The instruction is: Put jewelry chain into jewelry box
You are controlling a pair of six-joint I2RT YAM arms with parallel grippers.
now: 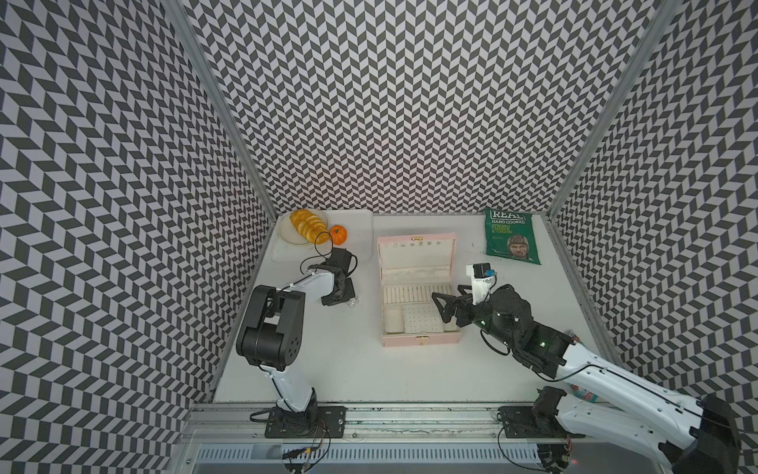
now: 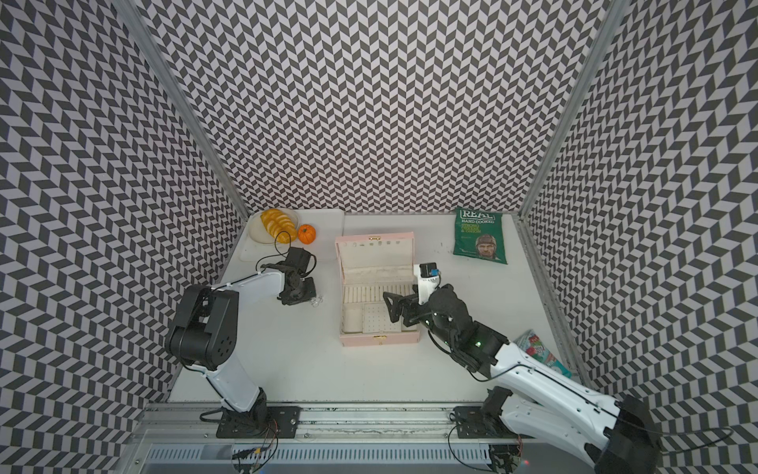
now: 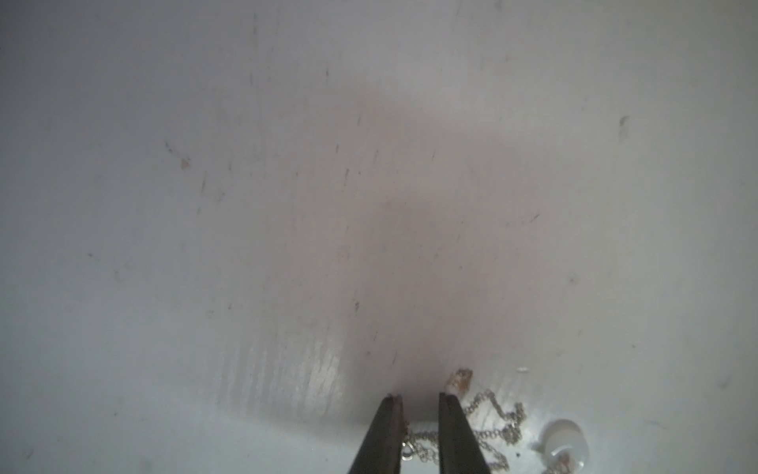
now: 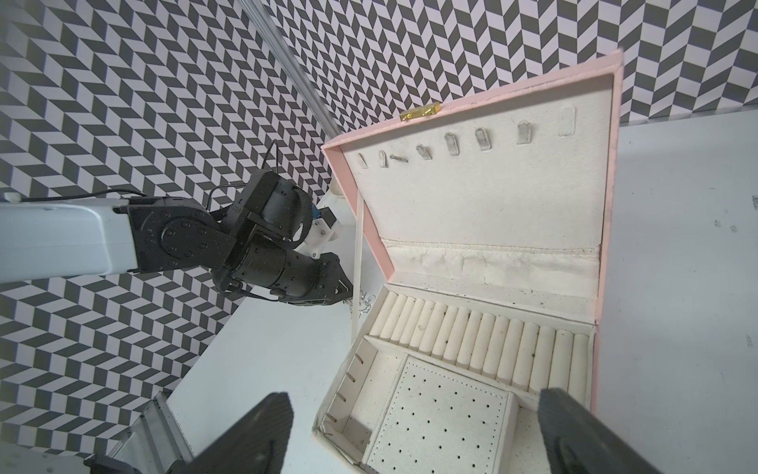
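A thin silvery jewelry chain (image 3: 505, 433) lies bunched on the white table, a clear round piece (image 3: 565, 442) at its right side. Part of it runs through the narrow gap between the tips of my left gripper, which stand a little apart. From the top left view, that gripper is low at the table with the chain (image 1: 353, 301) by its tip. The pink jewelry box (image 1: 421, 340) is open, its lid raised at the back and its compartments empty. Over its right part, my right gripper is open and empty.
Behind the left arm, a white tray (image 1: 361, 237) carries a long golden-yellow food item on a plate and a small orange (image 1: 338, 234) pumpkin. A green crisp bag (image 1: 515, 237) lies at the back right. The table between chain and box is clear.
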